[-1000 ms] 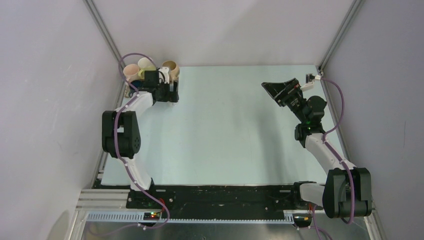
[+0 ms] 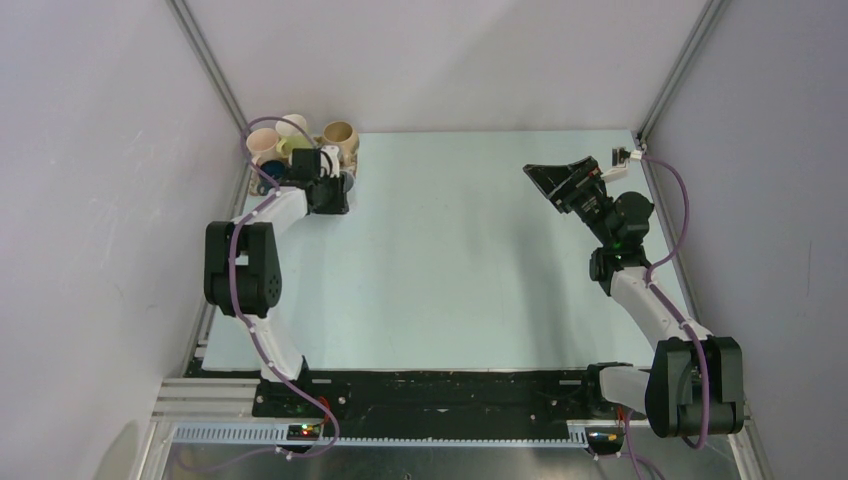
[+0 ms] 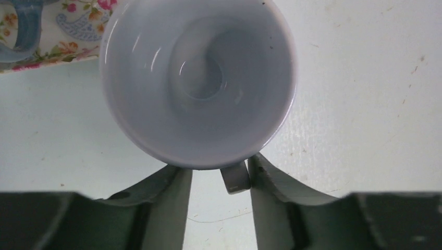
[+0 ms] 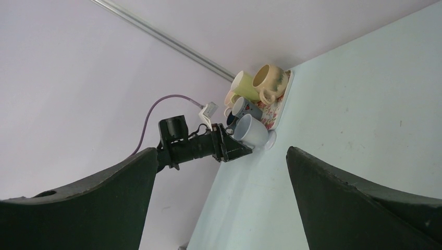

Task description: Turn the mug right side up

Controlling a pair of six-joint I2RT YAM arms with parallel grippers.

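Note:
The grey-blue mug (image 3: 156, 120) faces the left wrist camera with its round mouth. Its handle (image 3: 235, 179) sticks out below the rim, between the fingers of my left gripper. That gripper is part open: the handle lies close to the right finger (image 3: 271, 182), with a gap to the left one; contact is unclear. From the right wrist view the mug (image 4: 253, 130) can be seen standing upright on the table, its mouth turned up. Far off on the right, my right gripper is open and empty.
A floral tray (image 3: 78, 28) is beside the mug. Several other mugs crowd the back left corner, among them a tan mug (image 2: 341, 138) and a pink mug (image 2: 263, 145). Walls rise close behind and left. The middle of the table (image 2: 430, 250) is clear.
My left gripper has moved slightly towards the front of the table, and its fingers have drawn closer together. More of the grey-blue mug shows from above. The right arm has stayed still.

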